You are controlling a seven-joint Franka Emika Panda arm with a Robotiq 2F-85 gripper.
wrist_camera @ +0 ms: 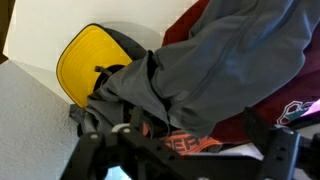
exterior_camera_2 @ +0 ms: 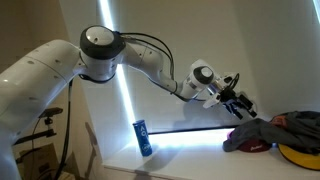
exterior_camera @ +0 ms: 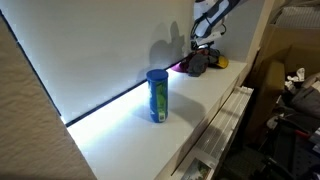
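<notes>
My gripper (exterior_camera_2: 243,105) stands open above the heap of cloth on the counter. In the wrist view its two dark fingers (wrist_camera: 125,143) reach in from the bottom, spread wide apart, with nothing held between them. Below lies a dark grey cloth (wrist_camera: 235,65), crumpled over something dark red (wrist_camera: 180,28). Partly under the cloth is a yellow cap-like piece (wrist_camera: 90,62). The same grey cloth (exterior_camera_2: 275,132) droops over the pile in exterior view 2, apart from the gripper.
A blue cylindrical can (exterior_camera: 158,95) stands upright on the white counter (exterior_camera: 120,150), well away from the heap. The counter between can and heap is clear. A wall runs along the back, and a white ribbed panel lies along the front, below the counter's edge.
</notes>
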